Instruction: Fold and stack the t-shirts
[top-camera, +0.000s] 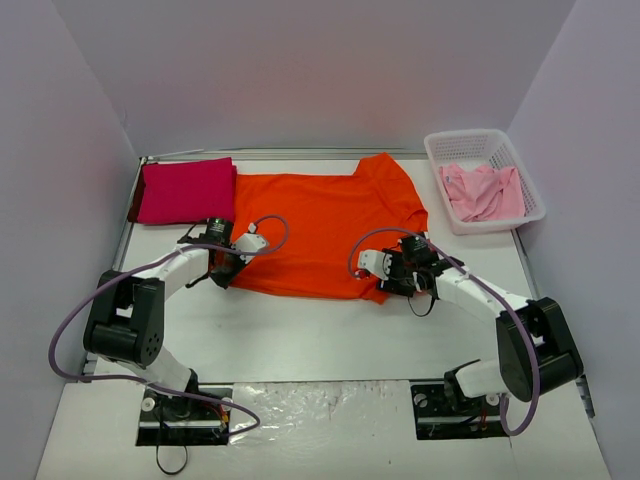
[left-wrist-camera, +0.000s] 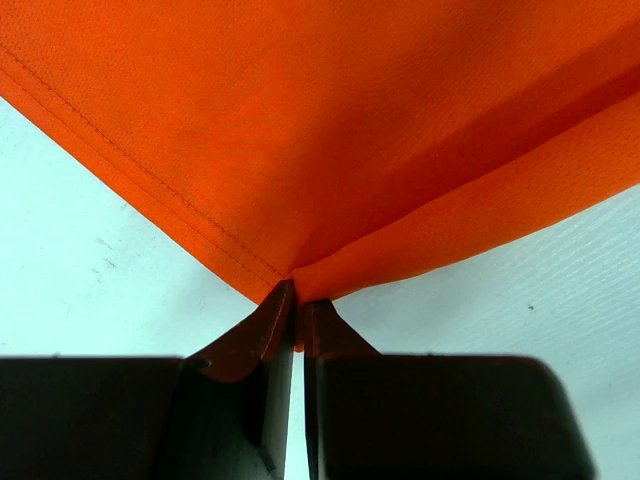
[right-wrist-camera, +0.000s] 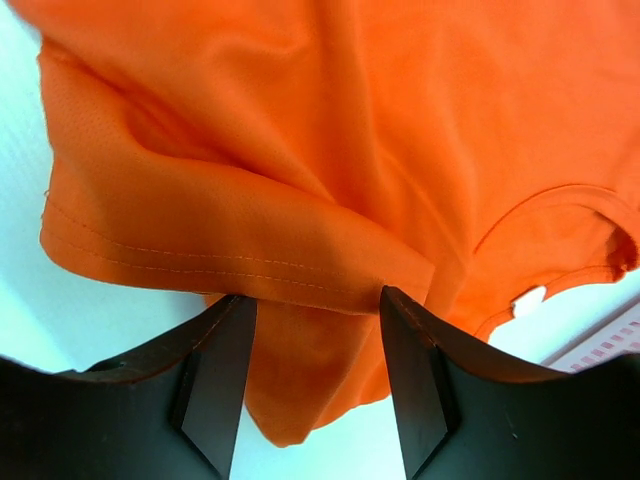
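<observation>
An orange T-shirt (top-camera: 320, 220) lies spread across the middle of the table, with a loose flap near its front right. My left gripper (top-camera: 225, 262) is at its front left corner; in the left wrist view, the fingertips (left-wrist-camera: 280, 310) are shut on the hem corner (left-wrist-camera: 300, 280). My right gripper (top-camera: 390, 280) is at the shirt's right end; in the right wrist view it stands open, with a stitched hem (right-wrist-camera: 250, 260) and a folded flap lying at and beyond its fingertips. The collar (right-wrist-camera: 560, 220) lies to the right there.
A magenta folded shirt (top-camera: 187, 188) sits at the back left. A white basket (top-camera: 443, 150) holding pink cloth (top-camera: 485, 195) stands at the back right. Pale walls enclose the sides and back; the table's front part is clear.
</observation>
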